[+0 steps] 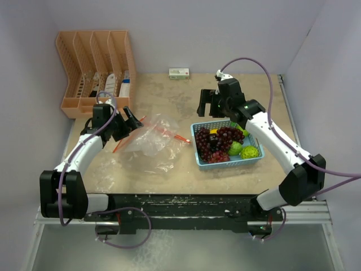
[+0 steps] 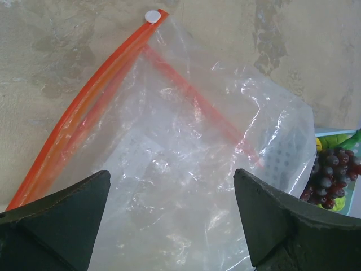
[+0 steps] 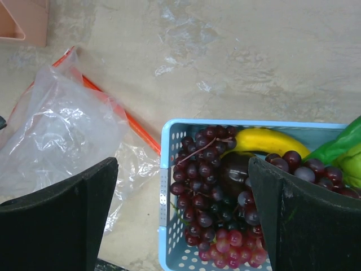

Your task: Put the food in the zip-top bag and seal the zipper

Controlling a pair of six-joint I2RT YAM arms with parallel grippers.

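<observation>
Clear zip bags with orange-red zipper strips lie spread and overlapping at the middle left of the table, the upper bag [image 1: 148, 141] crumpled. In the left wrist view, its orange zipper strip [image 2: 84, 107] runs diagonally with a white slider [image 2: 152, 16] at the top end. My left gripper [image 1: 125, 123] is open above the bag, nothing between its fingers. The food sits in a blue basket [image 1: 195, 148]: dark grapes [image 1: 211, 145], a yellow banana-like piece [image 3: 271, 139], a dark round fruit [image 3: 233, 172] and green pieces [image 1: 249, 152]. Above the basket's back edge, my right gripper [image 1: 204, 103] is open and empty.
A peach-coloured divided rack [image 1: 95, 59] holding several items stands at the back left. A small white and green box [image 1: 179, 73] lies at the back centre. Bare table shows at the back middle and along the front right.
</observation>
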